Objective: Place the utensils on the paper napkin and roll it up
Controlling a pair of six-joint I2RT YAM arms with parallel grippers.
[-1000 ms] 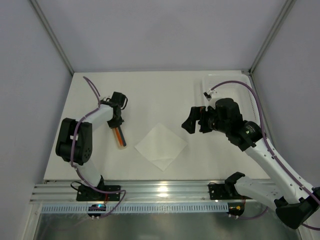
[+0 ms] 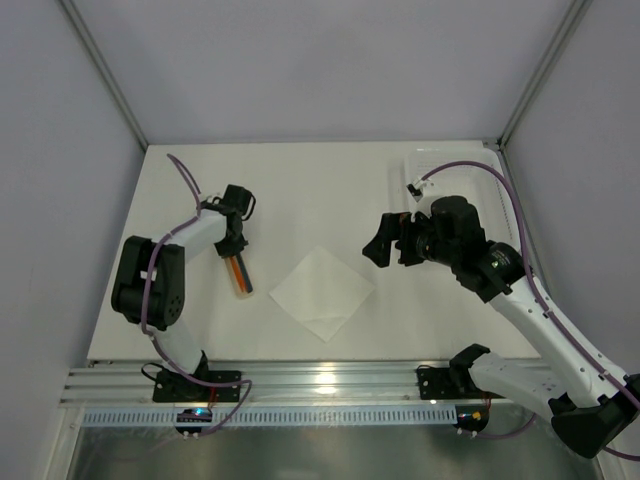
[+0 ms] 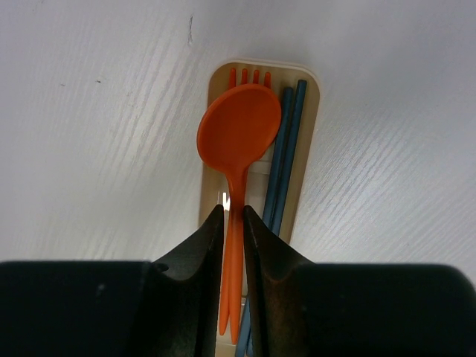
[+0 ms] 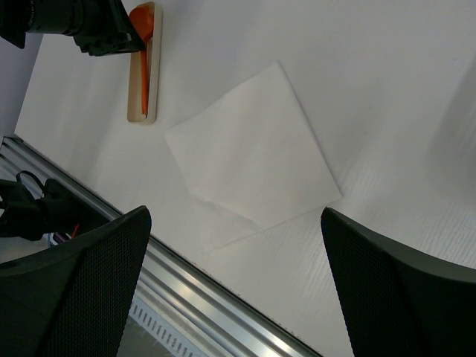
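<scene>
In a narrow beige case (image 3: 296,193) lie an orange spoon (image 3: 238,126), an orange fork (image 3: 225,312) behind it and dark blue chopsticks (image 3: 290,141). My left gripper, above the case, is shut on the orange spoon's handle; whether the fork is also between the fingertips is unclear. The white paper napkin (image 2: 322,292) lies flat to the right of the case. My right gripper (image 2: 390,235) hangs open above the table, right of the napkin, empty between its wide fingers in the right wrist view.
A white rack or tray (image 2: 450,160) stands at the back right, partly behind the right arm. The back middle of the table is clear. A metal rail (image 2: 320,380) runs along the front edge.
</scene>
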